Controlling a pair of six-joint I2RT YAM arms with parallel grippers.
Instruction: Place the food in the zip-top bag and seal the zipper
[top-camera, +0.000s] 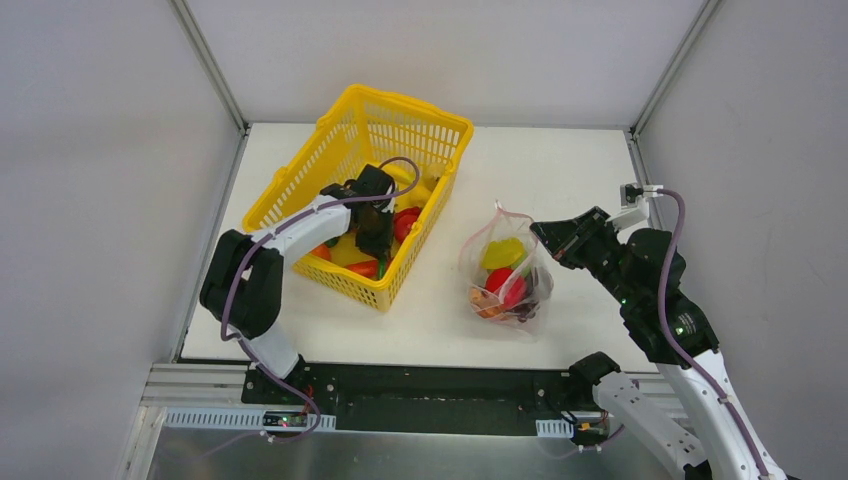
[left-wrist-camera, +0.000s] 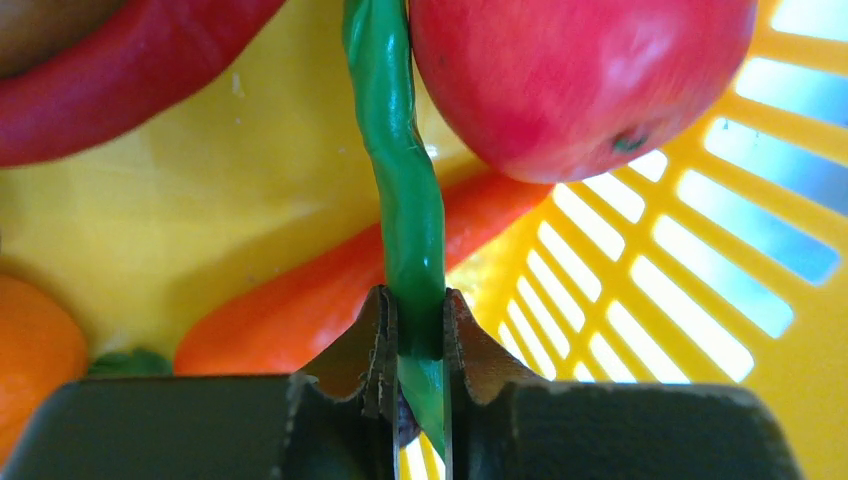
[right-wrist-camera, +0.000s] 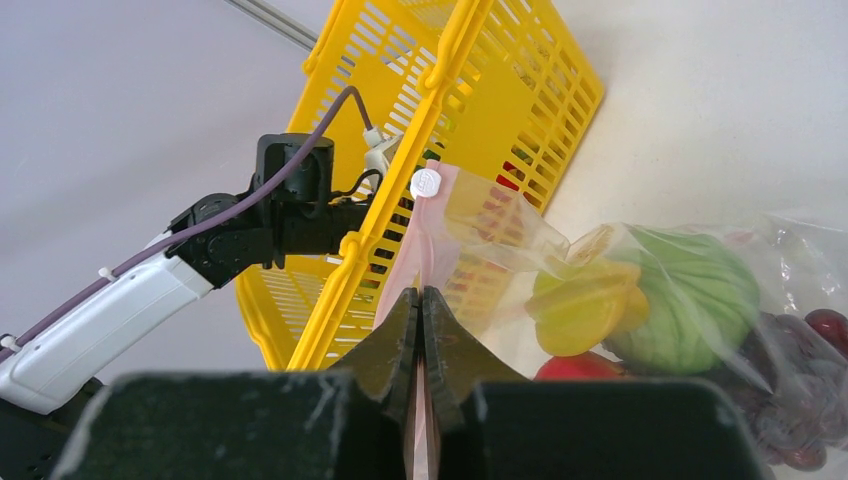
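Observation:
Inside the yellow basket (top-camera: 300, 175), my left gripper is shut on a long green pepper (left-wrist-camera: 405, 200), with a red apple (left-wrist-camera: 580, 70), red and orange peppers (left-wrist-camera: 270, 310) and an orange fruit (left-wrist-camera: 25, 360) around it. A clear zip bag (top-camera: 510, 280) with pink top stands right of the basket, holding a yellow star fruit (right-wrist-camera: 570, 310), green vegetable (right-wrist-camera: 685, 300), grapes (right-wrist-camera: 800, 400) and something red. My right gripper is shut at the bag's top edge, the pink zipper strip (right-wrist-camera: 430, 230) between its fingertips.
The white table (top-camera: 420, 340) is clear in front of and behind the bag. Walls enclose the table at back and sides. The basket's high rim surrounds my left gripper.

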